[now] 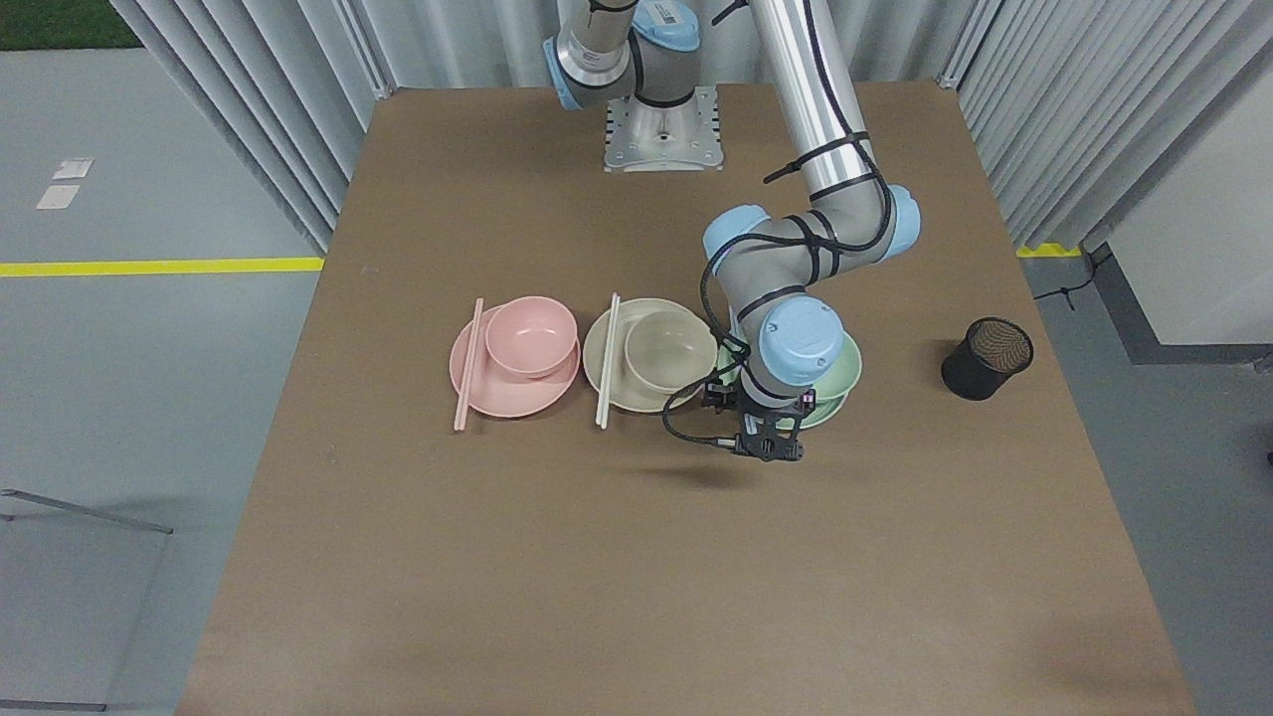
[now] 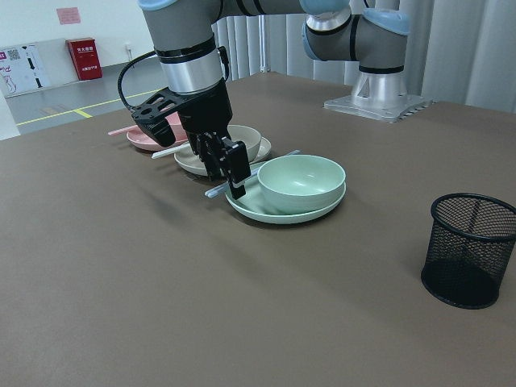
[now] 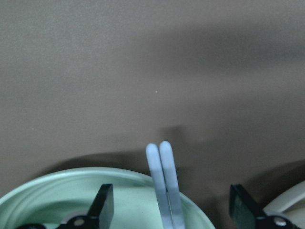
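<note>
My gripper stands open over the rim of the green plate (image 2: 282, 216), its fingers either side of two pale blue chopsticks (image 3: 162, 176) in the wrist view. In the left view the green bowl (image 2: 301, 181) sits on that plate, right beside the gripper; in the front view the arm hides much of this set. To the left stand a cream plate with a bowl (image 1: 668, 350) and chopsticks (image 1: 606, 358), then a pink plate with a bowl (image 1: 531, 334) and chopsticks (image 1: 468, 364).
A black mesh cup (image 1: 986, 358) stands on the right of the brown table (image 1: 668, 573). The near half of the table is clear. The arm's base (image 1: 663, 143) is at the back.
</note>
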